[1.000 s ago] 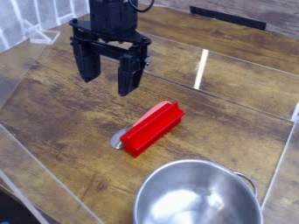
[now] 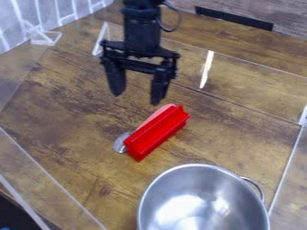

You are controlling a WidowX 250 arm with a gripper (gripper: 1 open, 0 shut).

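My black gripper (image 2: 138,83) hangs over the wooden table at the upper middle, open, its two fingers apart with nothing seen between them; it is slightly blurred. Below it and a little to the right lies a red elongated object (image 2: 159,133) on the table, set diagonally, with a small silver piece (image 2: 121,142) showing at its left. A large steel pot (image 2: 202,208) stands at the bottom right, partly cut off by the frame edge.
A white tape line (image 2: 206,70) runs on the table right of my gripper. A white railing (image 2: 27,16) is at the top left. The table (image 2: 66,117) is otherwise clear on the left and right.
My gripper has moved to the right, toward a place above the red object. The red object and the pot have not visibly moved.
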